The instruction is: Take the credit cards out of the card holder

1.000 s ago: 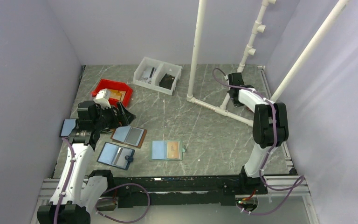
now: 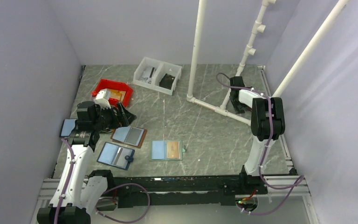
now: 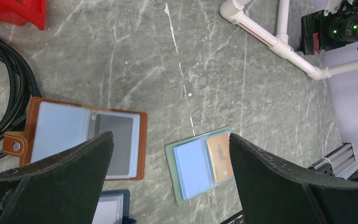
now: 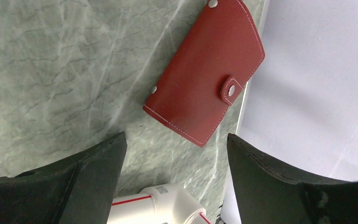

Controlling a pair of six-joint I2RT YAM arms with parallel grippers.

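A closed red leather card holder (image 4: 198, 70) with a snap tab lies on the marble table in the right wrist view, just beyond my right gripper, which is open with nothing between its fingers. Other card holders lie open at the lower left of the top view: a brown one (image 3: 47, 135), a mint one (image 2: 165, 150) and a navy one (image 2: 116, 155), all with clear sleeves. My left gripper hangs open above this left group, holding nothing.
White PVC pipes (image 2: 205, 103) frame the right side, close to my right gripper. A red bin (image 2: 126, 95) and a white divided bin (image 2: 144, 81) stand at the back. Black cable (image 3: 17, 81) lies at the left. The table's centre is clear.
My right gripper has shifted slightly toward the front of the table, its arm swinging a little. The left arm and the holders on the left look unchanged.
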